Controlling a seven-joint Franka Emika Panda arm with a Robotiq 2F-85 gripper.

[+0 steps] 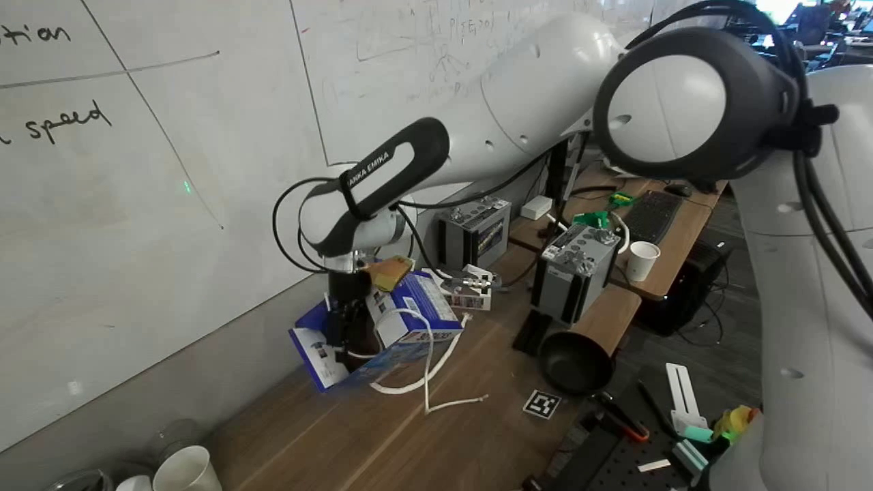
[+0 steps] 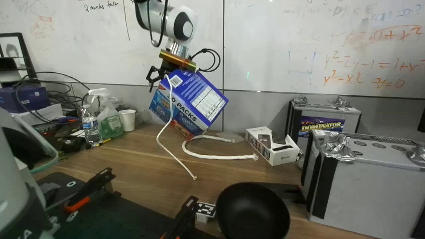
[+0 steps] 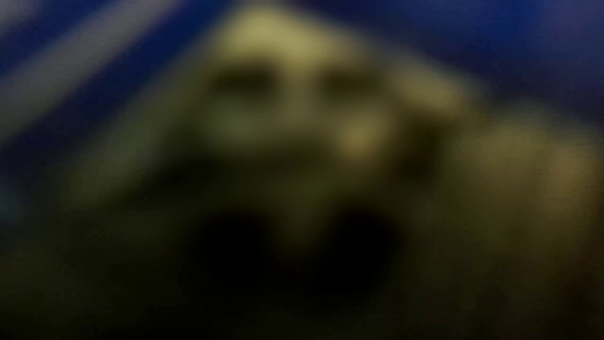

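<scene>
The blue snack-pack box is raised and tipped steeply in exterior view 2, its lower corner close to the tabletop. In exterior view 1 my open gripper reaches into the mouth of the tilted box, against its wall. The black fingers show partly beside the box; the rest is hidden behind it. One end of a white rope hangs from the top of the box down to the table. A second stretch of rope curves along the tabletop. The wrist view is dark and blurred, with blue at the top.
A black pan stands at the front, and a small white carton lies right of the box. Grey batteries fill the right side. A spray bottle, a water bottle and cups stand left. The middle tabletop is mostly clear.
</scene>
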